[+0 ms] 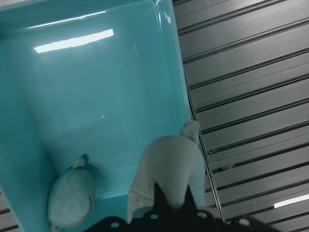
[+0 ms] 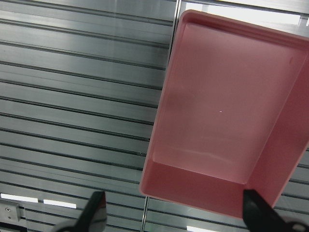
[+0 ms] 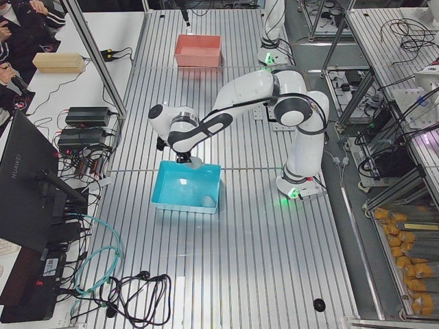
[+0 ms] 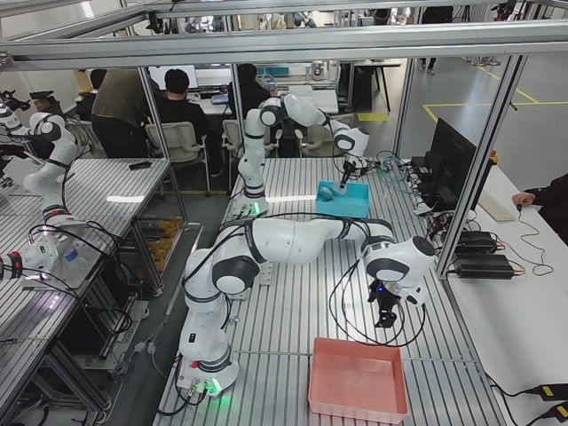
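Observation:
My left gripper (image 3: 184, 159) is shut on a pale plush toy (image 1: 169, 169), grey-blue with small ears, held above the near-side region of the turquoise bin (image 3: 164, 203); in the left wrist view it covers the bin's edge. A second light-blue plush toy (image 1: 71, 198) lies inside that bin in a corner. My right gripper (image 4: 385, 315) hangs above the empty pink bin (image 2: 222, 96); in the right wrist view its fingers stand wide apart at the bottom corners, with nothing between them.
Both bins sit on the ridged metal table (image 3: 240, 240) with open room around them. Looped black cables (image 3: 137, 301) lie at one end. A monitor (image 3: 27, 185) and power boxes (image 3: 88, 116) stand on the side desk, outside the metal frame.

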